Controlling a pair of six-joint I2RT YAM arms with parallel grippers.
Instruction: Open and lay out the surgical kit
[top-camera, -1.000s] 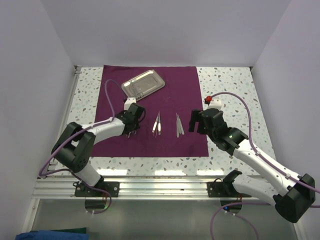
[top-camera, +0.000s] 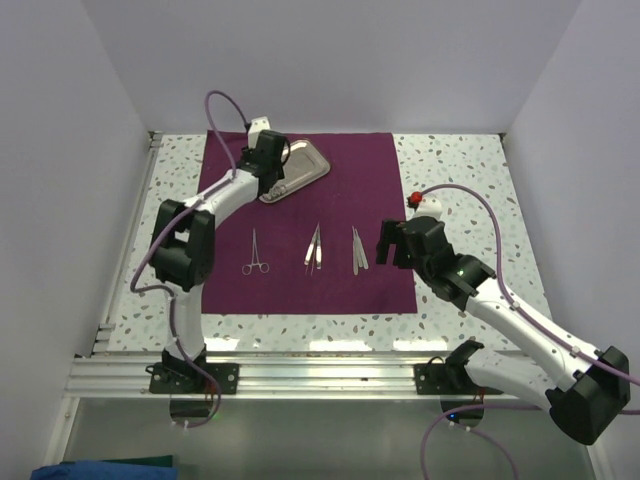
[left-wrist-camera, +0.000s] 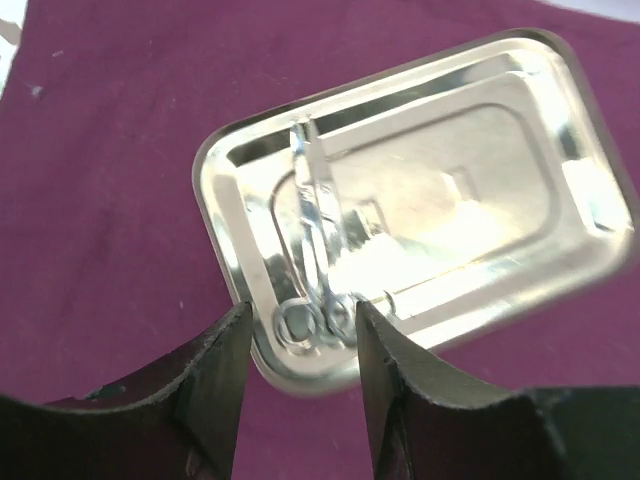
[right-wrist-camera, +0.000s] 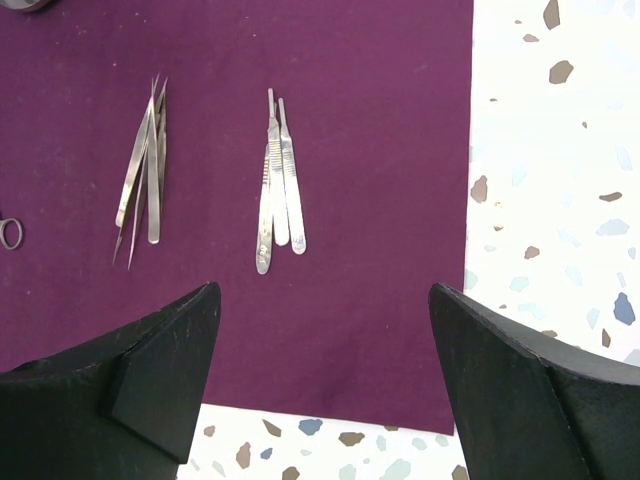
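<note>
The steel tray (top-camera: 310, 163) lies at the back of the purple cloth, holding instruments with ring handles and long shafts (left-wrist-camera: 312, 220). My left gripper hangs open over the tray's near left part, fingers empty. On the cloth, in the top view, lie a ringed clamp (top-camera: 255, 266), tweezers (top-camera: 314, 250) and scalpel handles (top-camera: 359, 255), running left to right; the right wrist view shows several tweezers and three handles. My right gripper stands open and empty over the cloth's right side, near the scalpel handles.
The purple cloth (top-camera: 360, 190) is bare at its back right and front. Speckled table margins (top-camera: 470, 180) surround it on the sides and front. A small red object (top-camera: 416, 197) shows behind my right gripper.
My left gripper has moved from over the clamp up and back to over the tray. The clamp is now uncovered. The right arm has not moved.
</note>
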